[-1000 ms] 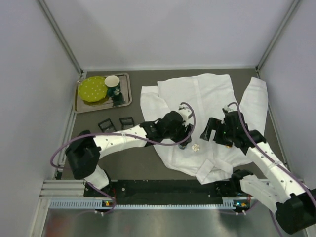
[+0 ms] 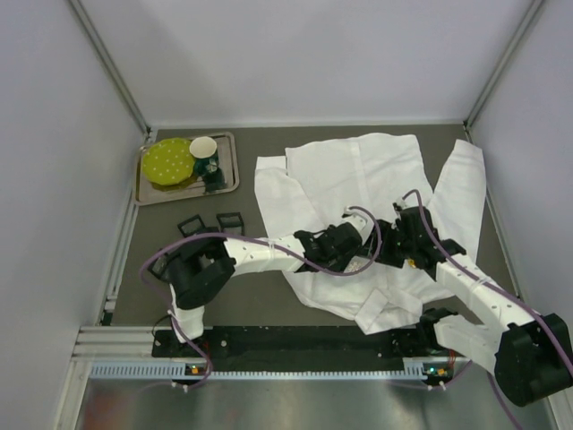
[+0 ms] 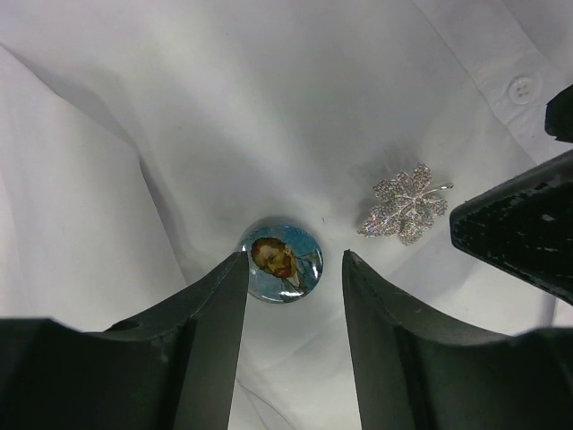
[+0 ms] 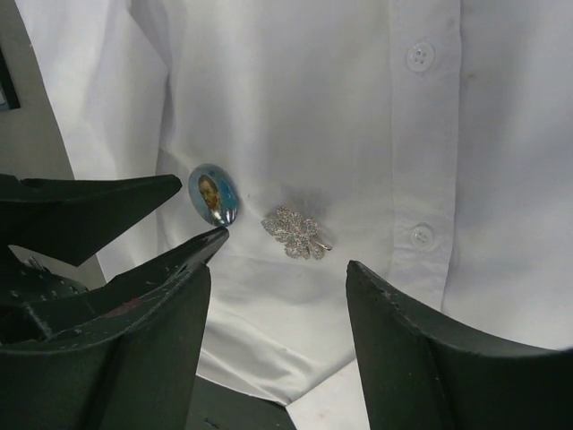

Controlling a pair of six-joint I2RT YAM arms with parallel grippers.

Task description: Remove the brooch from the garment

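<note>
A white buttoned shirt point(image 2: 327, 175) lies spread on the table. On it a silvery leaf-shaped brooch point(image 3: 408, 205) sits beside a round badge with a painted face point(image 3: 283, 263). In the left wrist view my left gripper is part open with the badge showing between its fingertips; whether they touch it, I cannot tell. Over the shirt, my right gripper stands part open, the brooch point(image 4: 296, 233) just beyond its tips in the right wrist view. Nothing is held in the right gripper.
The two grippers are very close together above the shirt. A metal tray point(image 2: 232, 168) with a yellow dotted plate point(image 2: 167, 161) and a cup point(image 2: 204, 150) stands at the back left. Dark frames point(image 2: 230, 222) lie left of the shirt.
My left gripper has moved right, over the brooch's area, which it now partly covers in the top view. My right gripper has shifted slightly, and its fingers stand closer together than before.
</note>
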